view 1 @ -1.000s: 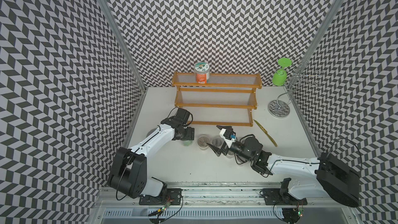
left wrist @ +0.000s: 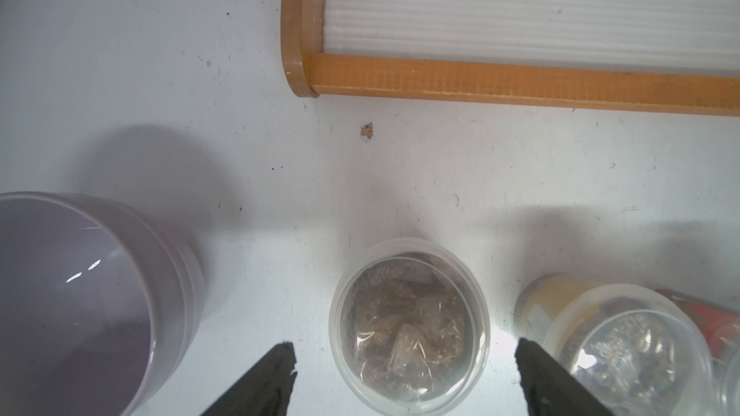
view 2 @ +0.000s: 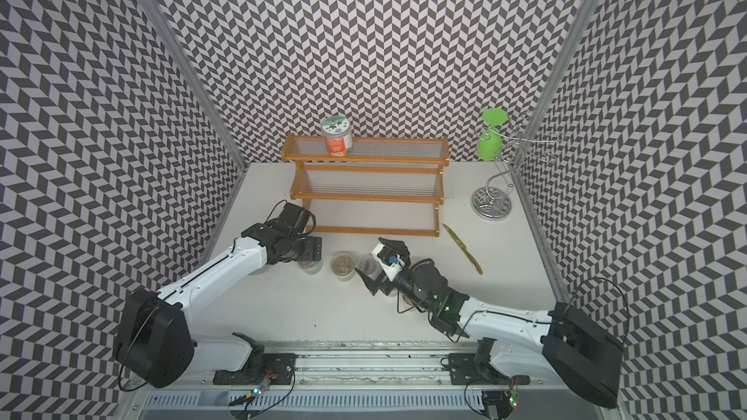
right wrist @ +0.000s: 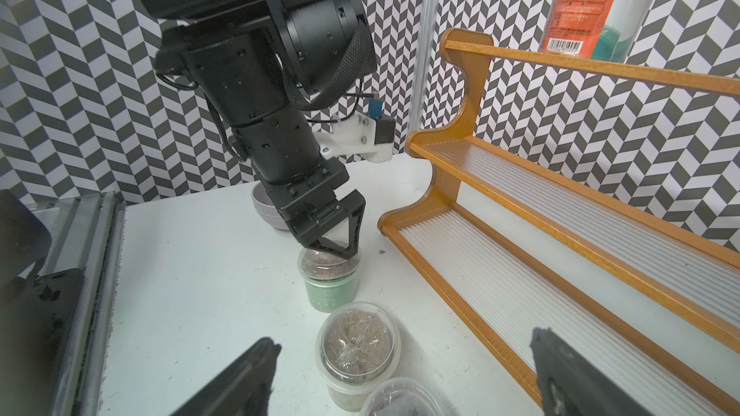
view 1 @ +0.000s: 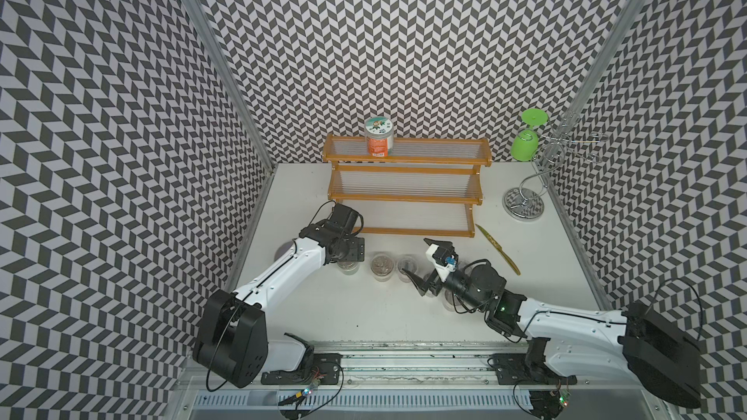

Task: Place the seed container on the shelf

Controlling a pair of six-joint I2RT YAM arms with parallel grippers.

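Note:
A clear round seed container with brown contents stands upright on the table; its lower part shows pale green in the right wrist view (right wrist: 331, 292). Straight above it points my left gripper, fingers parted on either side of the rim. Gaps show between the fingers and the rim. The wooden shelf (view 1: 404, 196) has three tiers, and its lowest front bar lies behind the container. My right gripper is open, with nothing between its fingers, over the row of containers to the right.
More lidded containers (view 1: 382, 265) line up to the right, close together. A purple bowl (left wrist: 165, 285) stands left of the seed container. One tub (view 1: 379, 140) sits on the top tier; the lower tiers are bare. A knife (view 1: 498, 250) lies at right.
My left gripper has shifted slightly left over the container since about a second ago. The right arm moved to the right over the last second.

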